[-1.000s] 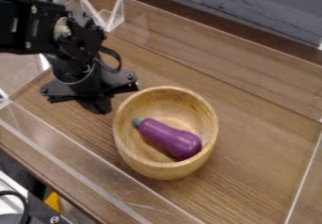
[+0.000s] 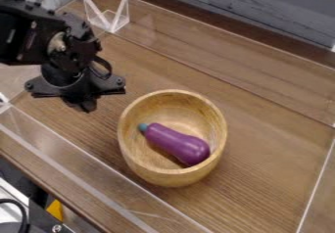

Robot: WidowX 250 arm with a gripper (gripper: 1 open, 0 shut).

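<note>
The black gripper (image 2: 81, 105) hangs low over the wooden table at the left, left of a wooden bowl (image 2: 203, 110); it is shut, with nothing visible between its fingers. In the bowl lies a purple eggplant (image 2: 181, 148) with a teal tip pointing up-left. The gripper is apart from the bowl.
Bare table (image 2: 262, 100) fills the right and back. A clear plastic piece (image 2: 109, 17) stands at the back left. Pale edges border the workspace, and a dark cable lies at the bottom left.
The gripper has moved left and slightly up in the view, away from the bowl. The eggplant and bowl have stayed about where they were.
</note>
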